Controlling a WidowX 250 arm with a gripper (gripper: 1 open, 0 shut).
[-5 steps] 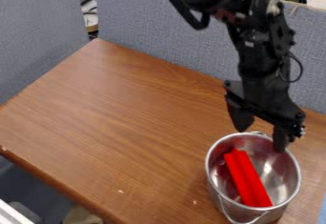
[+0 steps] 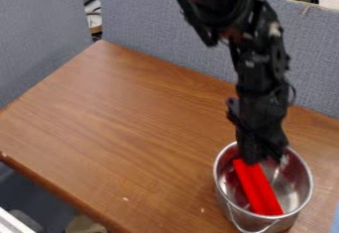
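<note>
A metal bucket (image 2: 302, 195) stands at the front right of the wooden table, with a long red block (image 2: 259, 192) lying in it. The black arm reaches down from the top, and its gripper (image 2: 260, 150) is low at the bucket's back rim, over the upper end of the block. The fingertips are partly hidden inside the bucket; whether they touch the block cannot be told.
The wooden table (image 2: 119, 118) is bare to the left of the bucket. Grey padded walls (image 2: 40, 49) border it at the left and back. The table's front edge runs along the lower left.
The gripper has moved down into the bucket's back part and a little to the left, and looks narrower. The bucket and red block have not visibly moved.
</note>
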